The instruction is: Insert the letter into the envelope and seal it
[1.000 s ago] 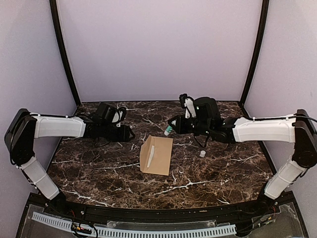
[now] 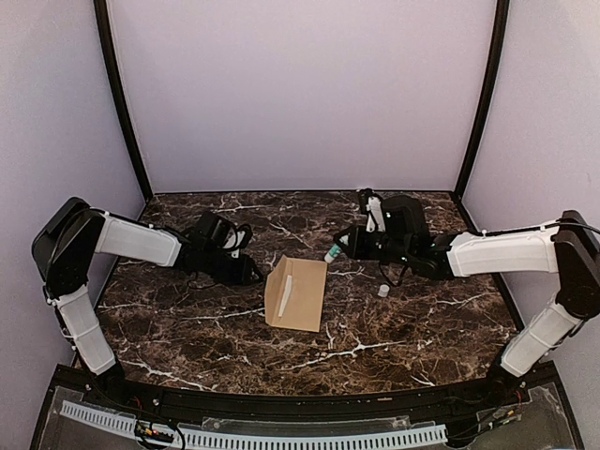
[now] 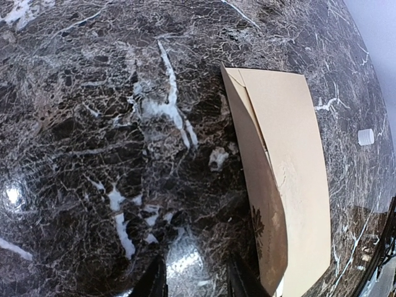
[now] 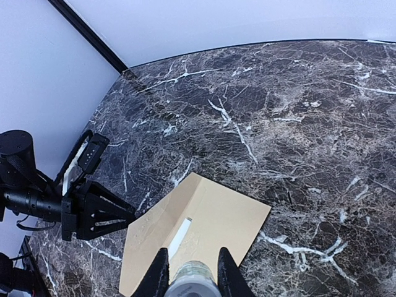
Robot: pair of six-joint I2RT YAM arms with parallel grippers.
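Note:
The tan envelope point(image 2: 305, 300) lies on the marble table, its flap point(image 3: 263, 192) on the left side lifted and standing up. A white strip point(image 4: 180, 236), which may be the letter's edge, shows along the mouth; the rest of the letter is hidden. Just left of the flap, apart from it, my left gripper point(image 2: 257, 277) is open with nothing between its fingers. Over the envelope's upper right corner, my right gripper is shut on a glue stick point(image 2: 333, 253), white and green, tilted downward.
A small white cap point(image 2: 383, 291) stands on the table to the right of the envelope, below the right arm. The marble table point(image 2: 206, 347) is clear in front and at the back.
My left gripper has come right and toward the front, closer to the flap. My right gripper has shifted right and slightly frontward with the glue stick. The envelope has stayed put.

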